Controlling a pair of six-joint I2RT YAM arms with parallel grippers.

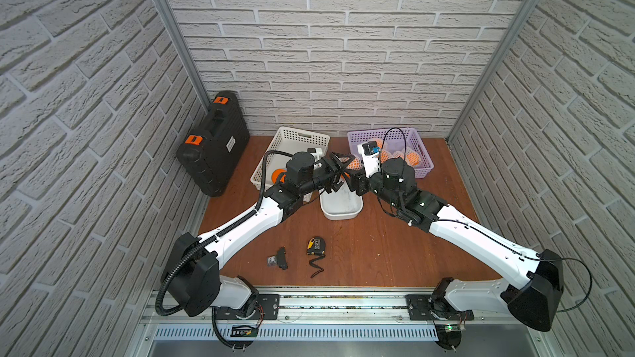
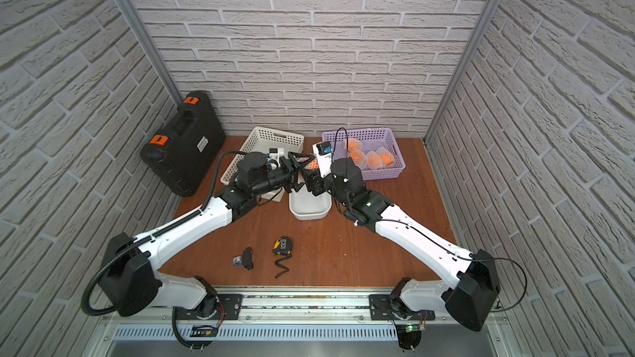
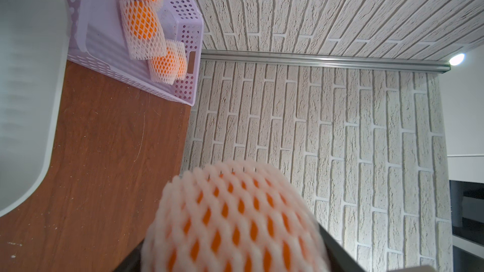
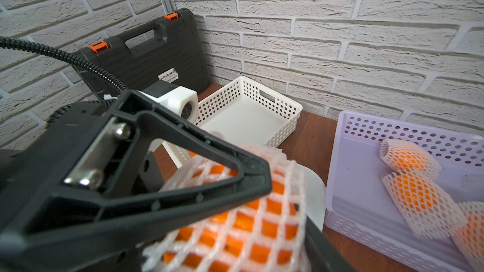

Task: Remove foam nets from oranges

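Both grippers meet in mid-air above the white tray (image 1: pixel 341 208) around one netted orange (image 3: pixel 237 226), which fills the lower middle of the left wrist view. My right gripper (image 1: pixel 356 178) is shut on it. My left gripper (image 1: pixel 338 172) reaches round the same orange from the left, part open; in the right wrist view its black finger lies across the net, and whether it grips cannot be seen. More netted oranges (image 4: pixel 413 194) lie in the lilac basket (image 4: pixel 353 206) at the back right. A bare orange (image 1: pixel 277 175) shows in the white basket (image 1: pixel 291 133) at the back left.
A black case (image 1: pixel 211 148) stands along the left wall. A tape measure (image 1: pixel 316 246) and a small dark item (image 1: pixel 281 257) lie at the front left. The table's front right is clear.
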